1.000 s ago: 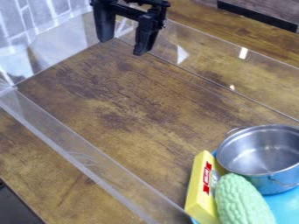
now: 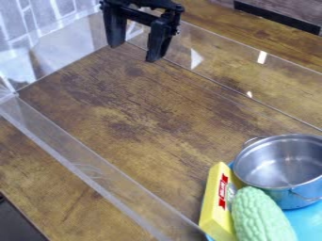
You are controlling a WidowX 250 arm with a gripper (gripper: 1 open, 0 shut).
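My gripper (image 2: 136,40) is at the top of the camera view, open, with its two dark fingers spread apart and nothing visible between them. It hangs above the wooden floor of a clear-walled bin. At the lower right are a steel pot (image 2: 280,169), a yellow box (image 2: 216,207) with a red-and-white label, and a green bumpy corn-like object (image 2: 261,217), grouped on a blue surface (image 2: 306,222).
The wooden floor (image 2: 145,122) inside the clear walls is bare across the middle and left. A clear wall (image 2: 88,165) runs along the lower left, and another crosses behind the gripper.
My gripper has shifted very slightly; the objects at the lower right have not moved.
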